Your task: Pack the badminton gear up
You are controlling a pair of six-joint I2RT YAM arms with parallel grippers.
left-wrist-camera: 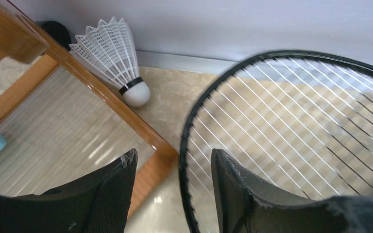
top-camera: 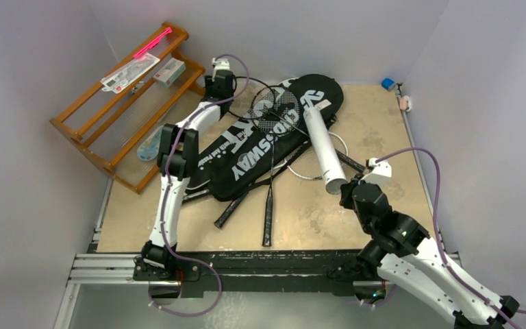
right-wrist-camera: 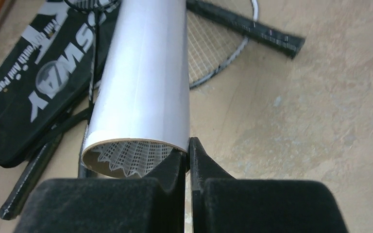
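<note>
My left gripper (top-camera: 220, 81) is at the back by the wooden rack. In the left wrist view its fingertips stand either side of a black racket frame (left-wrist-camera: 195, 107); a white shuttlecock (left-wrist-camera: 107, 53) lies beyond, beside the rack. My right gripper is shut at the open end of a white tube (right-wrist-camera: 138, 82), with the tube's rim held between its fingers; mesh shows inside the tube. The black CROSSWAY bag (top-camera: 240, 171) lies mid-table with rackets on and around it, their handles (top-camera: 268, 219) pointing to the front.
The wooden rack (top-camera: 116, 157) stands at back left with small packages on it. A blue block (top-camera: 388, 83) sits at the back right edge. The front right part of the table (top-camera: 383, 130) is clear.
</note>
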